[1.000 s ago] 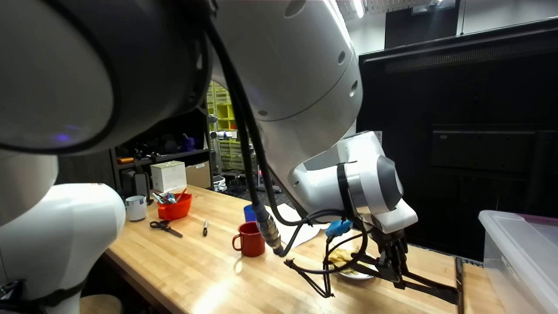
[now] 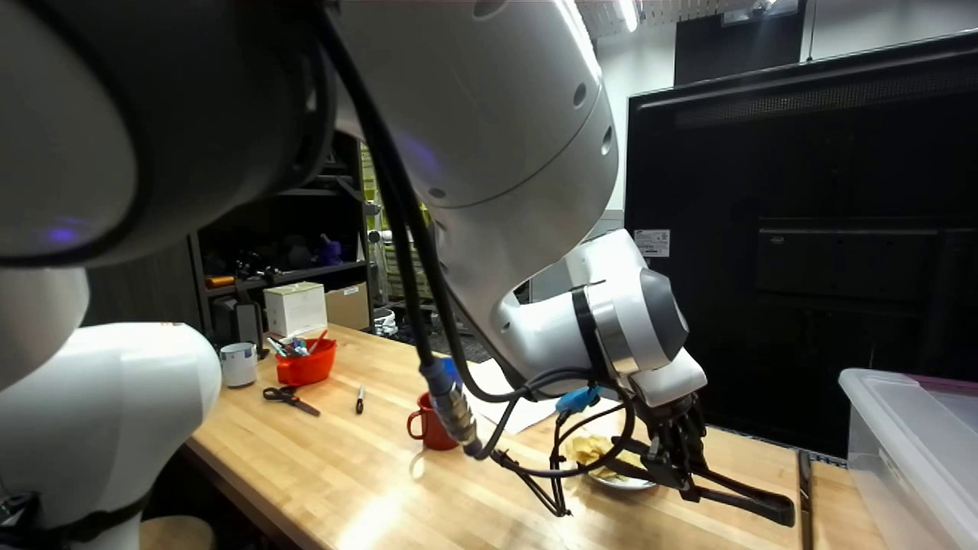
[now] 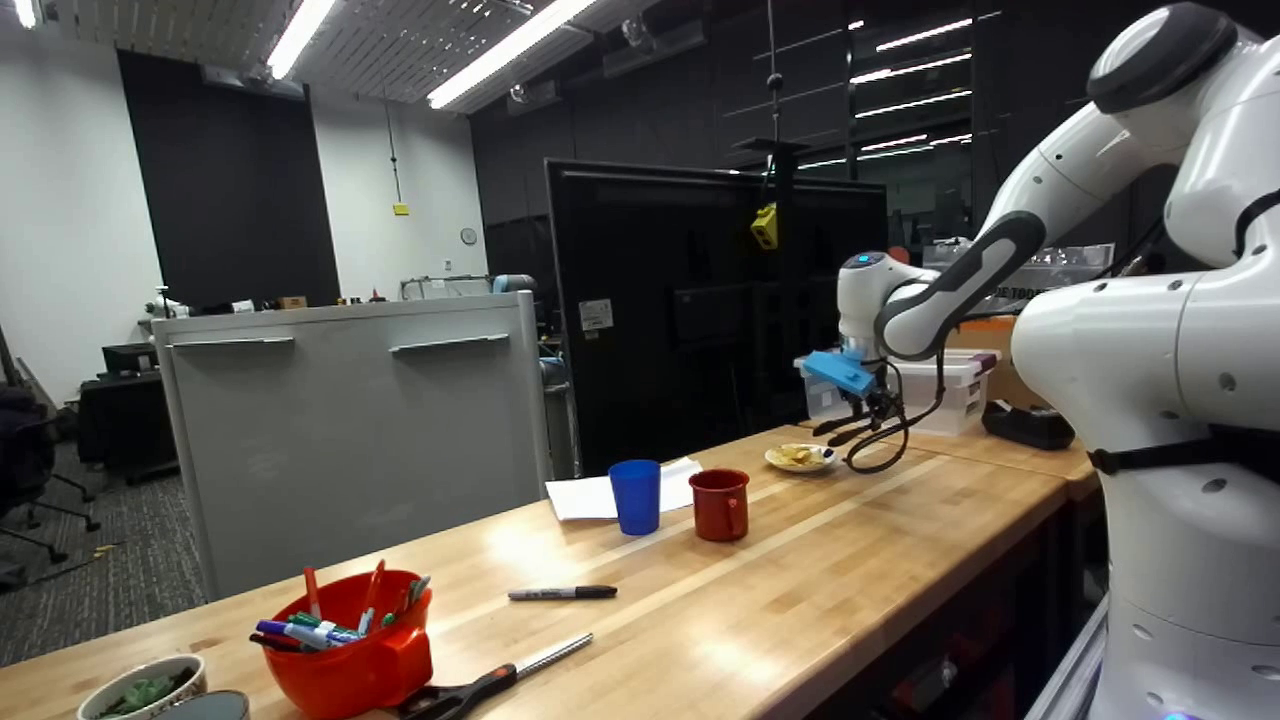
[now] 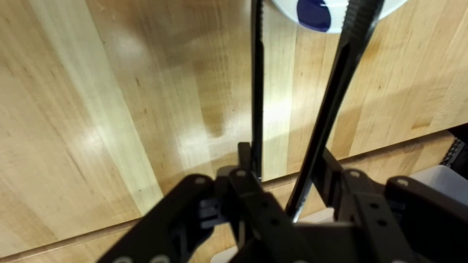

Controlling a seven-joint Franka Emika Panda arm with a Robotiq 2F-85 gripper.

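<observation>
My gripper is partly open over the bare wood, its two long black fingers point(image 4: 257, 87) apart with nothing seen between them but the table and plate edge behind. At the top of the wrist view, a white plate point(image 4: 338, 19) with a dark blue patch is cut off by the frame. Yellow chips point(image 3: 797, 455) lie on that plate in exterior view 2, with the gripper point(image 3: 842, 425) close by on its far right side. In exterior view 1 the arm partly hides the plate.
A red mug point(image 3: 721, 505) and blue cup point(image 3: 636, 497) stand by white paper point(image 3: 581, 498). Nearer are a marker point(image 3: 561, 593), scissors point(image 3: 492, 686) and a red pen holder point(image 3: 381, 654). A clear bin point(image 2: 908, 449) sits beyond the table's right edge. The middle front is clear.
In exterior view 1 the arm and gripper have shifted slightly to the left, and the two fingers look closer together. The mug, plate and other table objects have stayed put.
</observation>
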